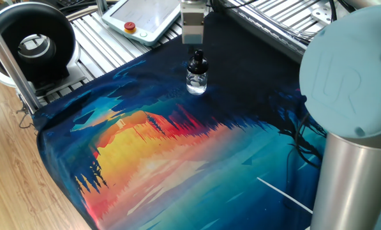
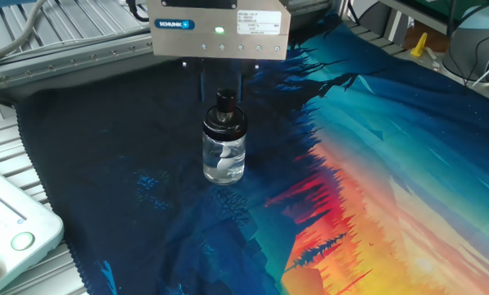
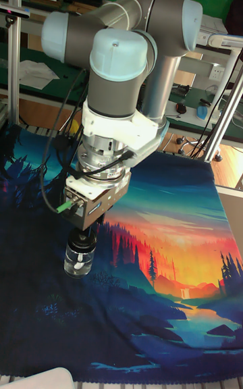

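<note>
A small clear glass bottle with a black collar and a black dropper top stands upright on the dark part of the printed cloth. It shows in all three views. My gripper (image 2: 220,97) points downward at the height of the bottle's top. Its two dark fingers (image 2: 201,83) stand apart, open, with the dropper top lined up between them in exterior view 2. Whether the fingers are level with the top in depth or slightly behind it, I cannot tell. Neither finger visibly touches the bottle.
The printed cloth (image 1: 171,172) covers the table and is otherwise clear around the bottle. A teach pendant with a red button (image 1: 130,27) lies past the cloth's edge. A black round device (image 1: 34,45) stands at the left in exterior view 1.
</note>
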